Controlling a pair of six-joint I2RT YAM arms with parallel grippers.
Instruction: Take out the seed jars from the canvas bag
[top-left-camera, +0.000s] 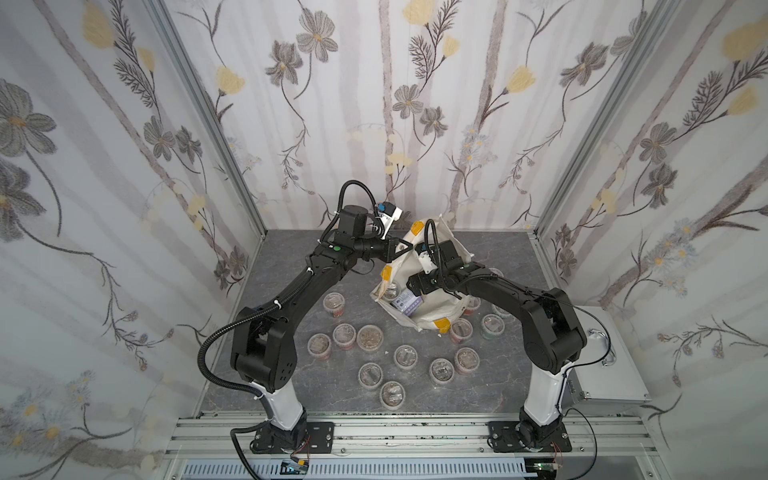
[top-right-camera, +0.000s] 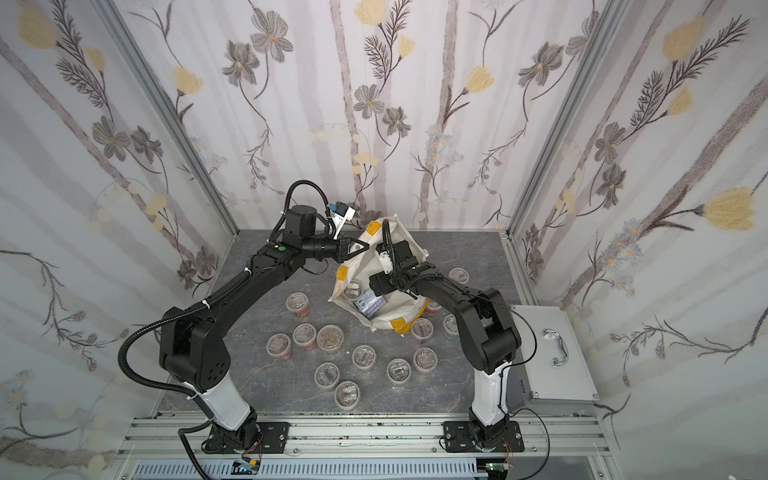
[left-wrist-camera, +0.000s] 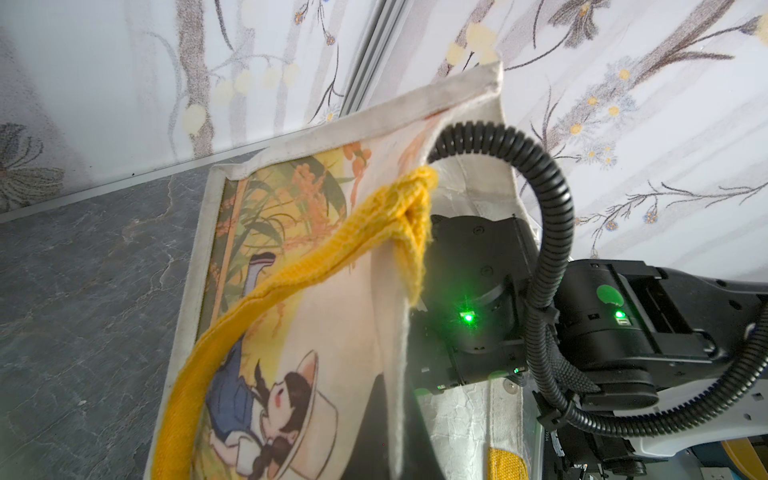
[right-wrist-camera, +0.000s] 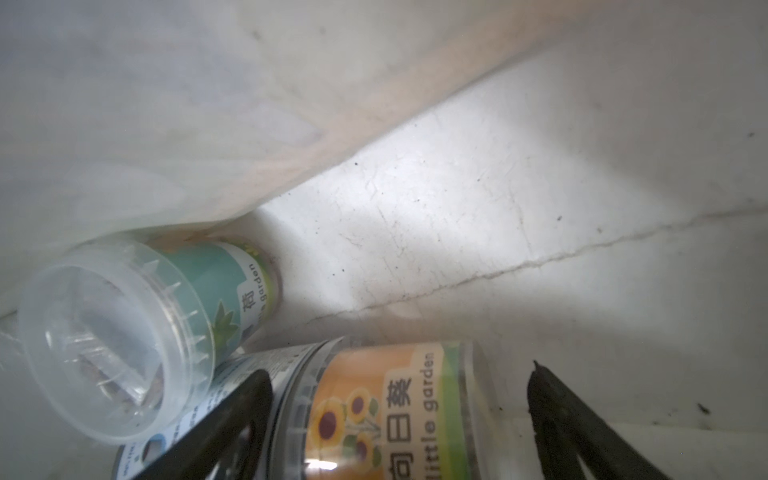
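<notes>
The canvas bag (top-left-camera: 440, 312) leans open at the back middle of the table. My left gripper is shut at the bag's upper edge, with fabric at its fingertips. My right gripper is inside the bag, part open around a sunflower-label seed jar (right-wrist-camera: 384, 400); whether the fingers touch it I cannot tell. A teal-label jar (right-wrist-camera: 216, 288) lies on its side to the left, with another label showing between the two jars. A yellow strap (left-wrist-camera: 200, 368) hangs over the bag's outside.
Several seed jars (top-left-camera: 405, 357) stand on the grey table (top-left-camera: 272, 272) in front of and beside the bag. A white metal box (top-right-camera: 552, 376) is at the right. The back left of the table is clear.
</notes>
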